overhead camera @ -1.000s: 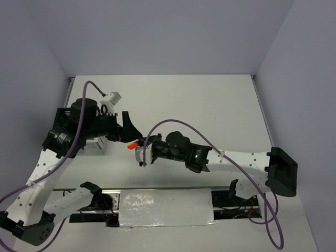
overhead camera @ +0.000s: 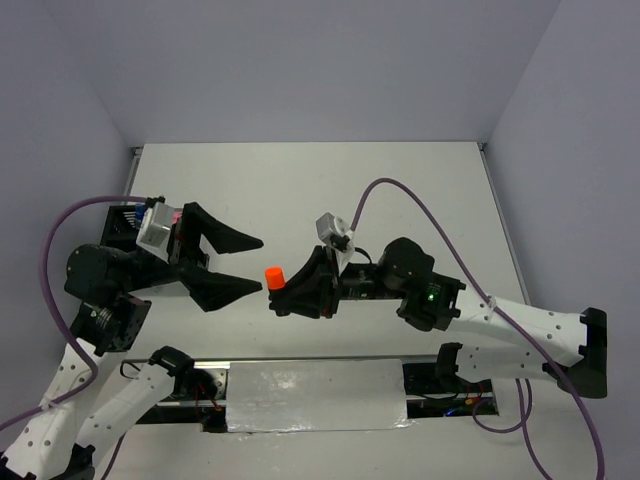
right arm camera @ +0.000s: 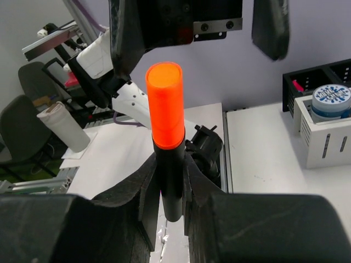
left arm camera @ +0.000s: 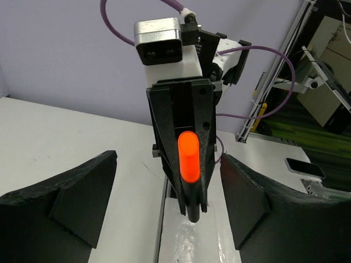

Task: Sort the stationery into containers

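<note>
A black marker with an orange end [right arm camera: 166, 109] stands roughly upright in my right gripper [overhead camera: 283, 298], which is shut on its dark lower part. The orange end [overhead camera: 275, 278] juts up from the fingertips in the top view. Facing it from the left, my left gripper [overhead camera: 260, 266] is wide open with nothing between its fingers. In the left wrist view, the marker's orange end [left arm camera: 189, 157] appears between and beyond the open fingers, apart from both. In the right wrist view, both left-gripper fingers show at the top.
A white container [right arm camera: 323, 137] holding a round blue-and-white-lidded item [right arm camera: 332, 101] stands beside a black box [right arm camera: 307, 79]. In the top view, the left arm partly covers the black box [overhead camera: 122, 222] at the table's left. The table's middle and back [overhead camera: 330, 190] look clear.
The left gripper has backed away leftward, turned, and its fingers now show spread. The right gripper has shifted slightly right and down, tilting the marker from near flat to upright.
</note>
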